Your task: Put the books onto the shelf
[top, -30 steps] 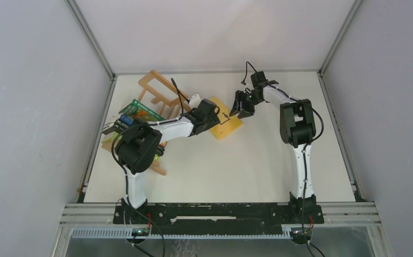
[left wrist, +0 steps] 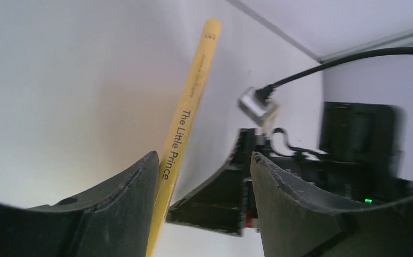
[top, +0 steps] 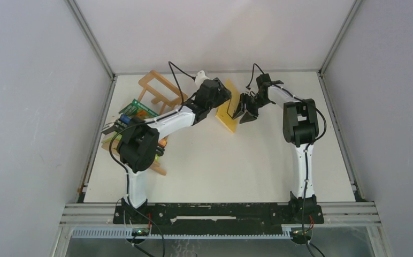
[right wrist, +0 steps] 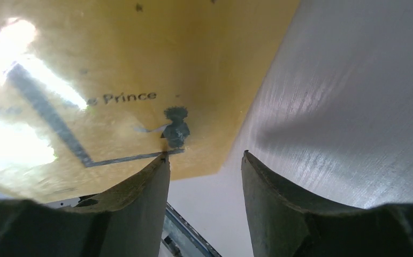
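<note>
A yellow book (top: pixel 227 121) titled "The Little Prince" stands tilted between my two arms near the back middle of the table. In the left wrist view its spine (left wrist: pixel 182 126) runs against one finger, while the other finger is well apart, so my left gripper is open around it. My right gripper is open too; the book's illustrated cover (right wrist: pixel 215 80) reaches behind one finger, and a wide gap separates the fingertips. Whether that finger touches the cover cannot be told.
At the left, a wooden rack (top: pixel 146 80) stands near a green book (top: pixel 139 110) and several other items, partly hidden by my left arm. Bare white table (top: pixel 226 171) lies in front of the yellow book and at the right.
The yellow book has turned and tipped up from a flatter pose, now looking narrower from above. My left gripper has moved right and toward the back; the right gripper has shifted slightly right.
</note>
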